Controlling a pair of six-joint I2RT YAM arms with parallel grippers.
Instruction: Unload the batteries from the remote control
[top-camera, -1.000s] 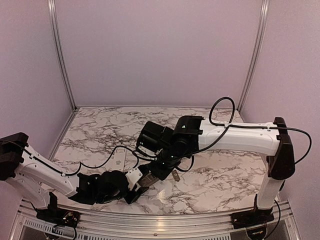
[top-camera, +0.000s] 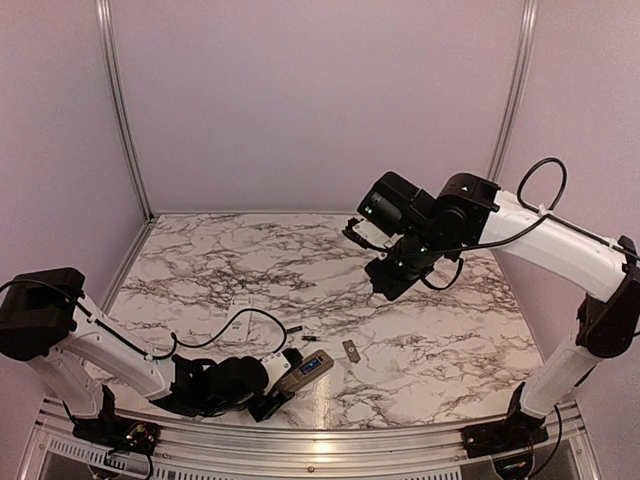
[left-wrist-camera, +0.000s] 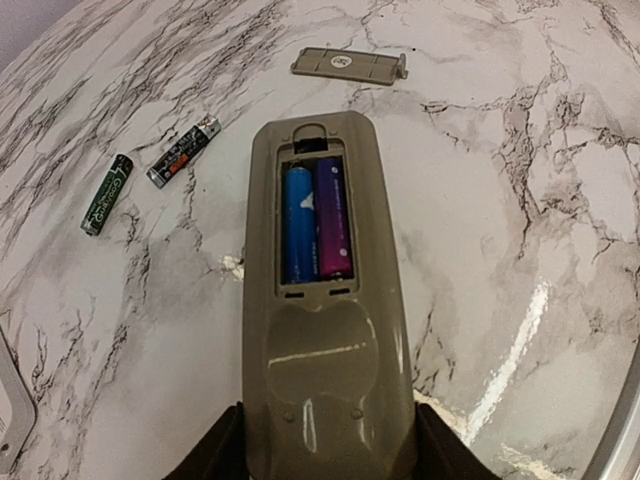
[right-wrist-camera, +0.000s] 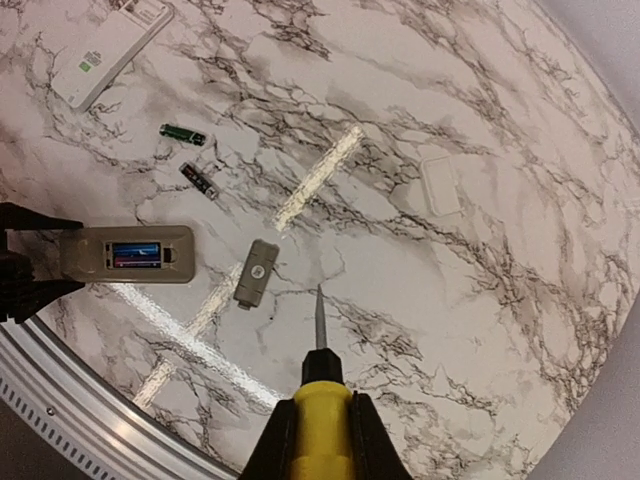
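A grey-brown remote (left-wrist-camera: 325, 380) lies with its battery bay open, holding a blue battery (left-wrist-camera: 300, 225) and a purple battery (left-wrist-camera: 332, 218). My left gripper is shut on the remote's lower end. Its battery cover (right-wrist-camera: 256, 275) lies apart beside it. My right gripper is shut on a yellow-handled tool (right-wrist-camera: 322, 420) with a thin metal tip, raised above the table to the right of the remote.
A green battery (right-wrist-camera: 183, 134) and a dark battery (right-wrist-camera: 198, 180) lie loose near the remote. A white remote (right-wrist-camera: 110, 55) lies further off, with a pale flat piece (right-wrist-camera: 441, 186) elsewhere. The back and right of the table are mostly clear.
My right arm has risen and moved back and rightward from over the remote, uncovering it. The left gripper has shifted slightly, still at the remote.
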